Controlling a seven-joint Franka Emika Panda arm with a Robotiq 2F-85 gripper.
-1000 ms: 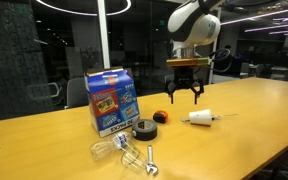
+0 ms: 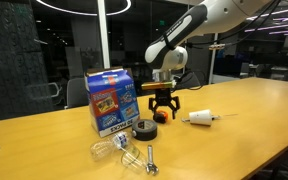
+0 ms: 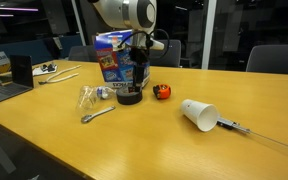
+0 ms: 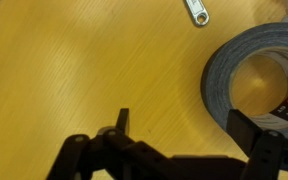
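Note:
My gripper (image 2: 165, 110) stands open above the table with nothing between its fingers. A black tape roll (image 2: 144, 131) lies flat on the table close by, beside the snack box. In the wrist view the tape roll (image 4: 218, 85) sits at the right, partly past the right-hand finger (image 4: 241, 128), and bare table shows between the fingertips. An orange and black object (image 3: 163, 91) rests to the right of the tape in exterior view 2; the gripper partly covers it in exterior view 1. A metal wrench (image 3: 98, 114) lies in front of the tape.
A colourful snack box (image 2: 110, 102) stands behind the tape. Clear glass-like items (image 3: 87, 97) are beside the wrench. A white cup (image 3: 200, 115) lies on its side, with a thin rod-like tool (image 3: 254, 134) near it. The table's front area is free.
In exterior view 1 my gripper has moved left and down, from near the white cup toward the tape roll, and now overlaps the orange object. The objects on the table have stayed put.

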